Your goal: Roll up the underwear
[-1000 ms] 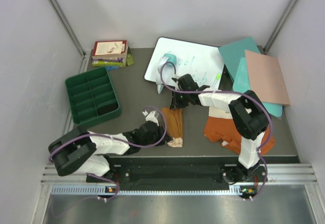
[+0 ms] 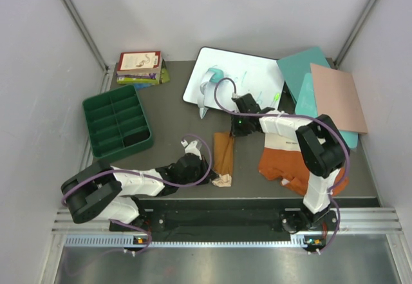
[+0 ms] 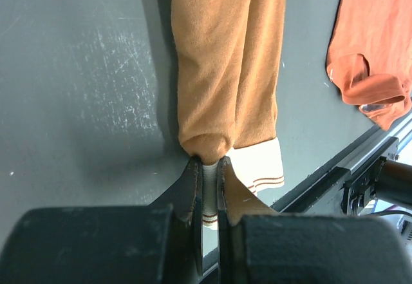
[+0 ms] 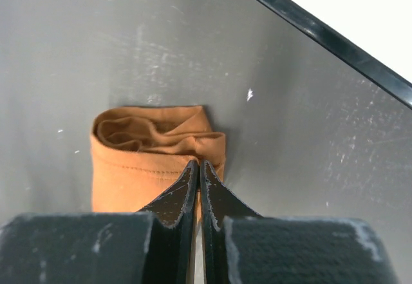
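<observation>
The tan-brown underwear (image 2: 223,155) lies as a narrow folded strip on the grey table, its white striped band (image 3: 259,161) at the near end. My left gripper is shut on the gathered near-left corner, where tan cloth meets the white band; part of the band hangs between its fingers. At the far end, my right gripper is shut, its tips against the stitched edge near the far right corner. Whether a thin layer is pinched there cannot be told. A loose fold (image 4: 120,134) stands up at that far end.
The whiteboard (image 2: 199,78) lies just beyond the right gripper, with a pale blue-grey object (image 2: 207,89) on its left edge. An orange-and-white garment (image 2: 280,168) spreads to the right. The green crate (image 2: 92,113) stands left; bare table lies between it and the underwear.
The far end of the underwear has shifted right, so the strip is straighter. My right gripper went right. The left gripper stayed put.
</observation>
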